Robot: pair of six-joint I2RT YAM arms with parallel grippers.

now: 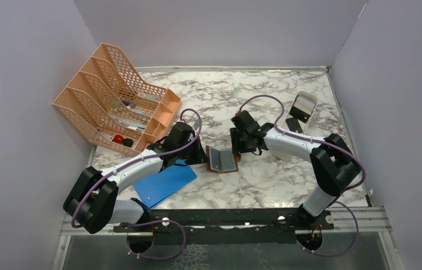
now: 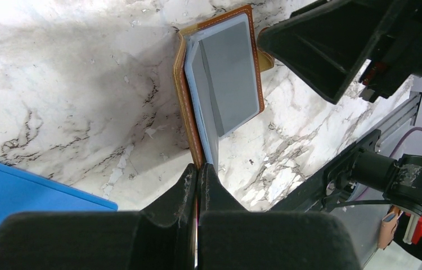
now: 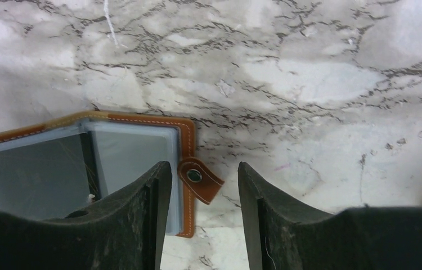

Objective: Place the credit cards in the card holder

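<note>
The brown card holder [image 1: 223,160] lies open on the marble table between my two grippers, its clear grey sleeves showing. In the left wrist view, its left cover edge [image 2: 189,126] is tilted up and runs into the tips of my left gripper, which is shut on it. At the holder's right side, my right gripper stands open. Its fingers straddle the small strap with a snap [image 3: 196,176], with nothing gripped. Dark cards [image 1: 300,114] sit in the white tray [image 1: 313,97] at the right, partly hidden by the right arm.
A blue folder [image 1: 164,185] lies under and in front of the left arm. The orange divided rack [image 1: 169,107] with small items fills the back left. Marble is bare behind the holder and to its front right.
</note>
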